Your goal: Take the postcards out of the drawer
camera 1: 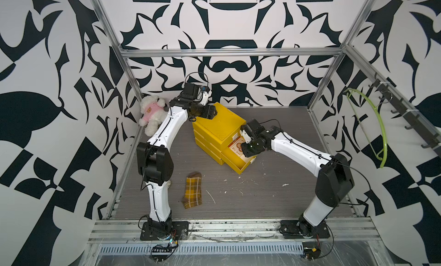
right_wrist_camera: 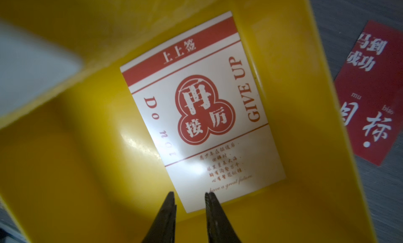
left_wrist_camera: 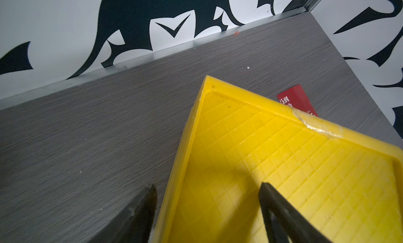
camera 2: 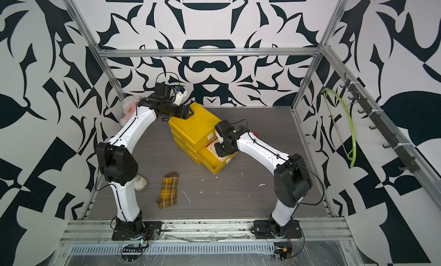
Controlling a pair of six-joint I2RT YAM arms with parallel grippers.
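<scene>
A white and red postcard (right_wrist_camera: 201, 117) lies flat in the pulled-out drawer (right_wrist_camera: 285, 75) of the yellow cabinet (camera 1: 221, 123). Above that drawer, my right gripper is part open; its narrow-set fingers show near the card's lower edge with nothing held between them. Whether they touch the card I cannot tell. My left gripper is parted over the cabinet's top edge, one finger (left_wrist_camera: 144, 209) outside the rim and the other above the top, holding nothing visible. A red card (right_wrist_camera: 373, 92) rests on the floor outside the drawer.
A plaid sock (camera 1: 193, 190) lies on the floor in front, and a white and pink plush toy (camera 1: 151, 113) leans at the left wall. Part of a white shoe (camera 2: 140, 182) shows beside the left arm. Floor right of the cabinet is mostly clear.
</scene>
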